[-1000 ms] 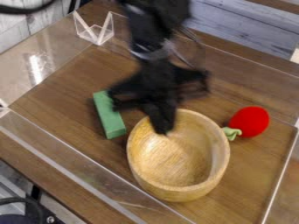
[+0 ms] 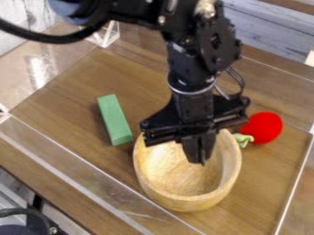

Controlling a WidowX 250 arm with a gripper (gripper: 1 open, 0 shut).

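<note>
My black gripper (image 2: 196, 147) hangs over the back half of a round wooden bowl (image 2: 185, 191), its fingertips shut at about rim height. Nothing shows between them. A green block (image 2: 114, 119) lies on the wooden table to the left of the bowl. A red rounded object (image 2: 263, 127) with a green stem sits at the right, behind the bowl, partly beside the gripper's housing.
The wooden tabletop (image 2: 68, 106) is clear at the far left and at the front right. A pale boarded edge runs along the back right. Clear strips border the table at the left.
The gripper has moved right and down from near the green block to over the bowl. Since about a second ago it has moved lower and to the right in the view and become sharper.
</note>
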